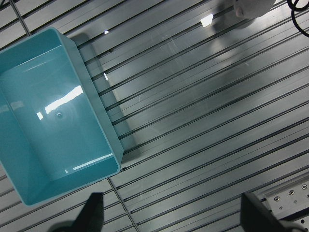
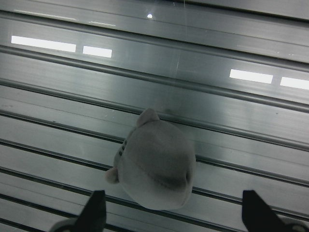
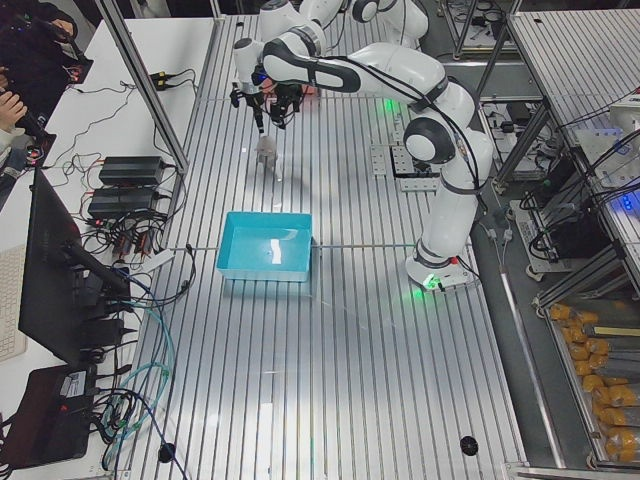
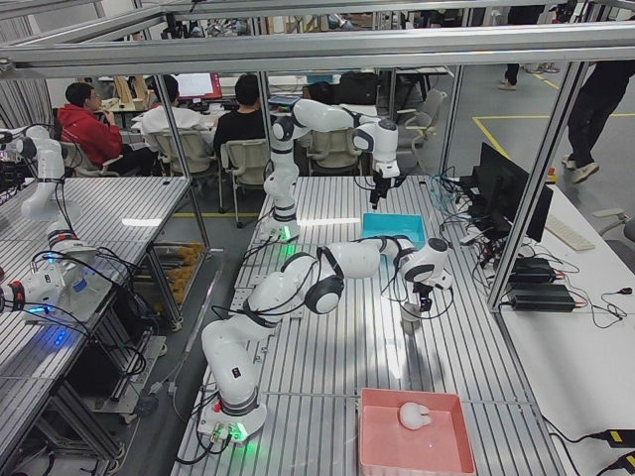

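A grey plush toy (image 2: 154, 164) lies on the slatted metal table, below my right gripper, which is open with nothing between its fingers. The same toy (image 4: 411, 315) appears under that gripper in the camera right view. My left gripper is open and empty, high over the table; its wrist view shows a teal bin (image 1: 58, 121) at left and part of the toy at top right.
A pink bin (image 4: 379, 446) holding a white plush (image 4: 414, 416) sits at the near end in the camera right view. A monitor (image 3: 55, 270), power units and cables line one side. The table around the teal bin is largely clear.
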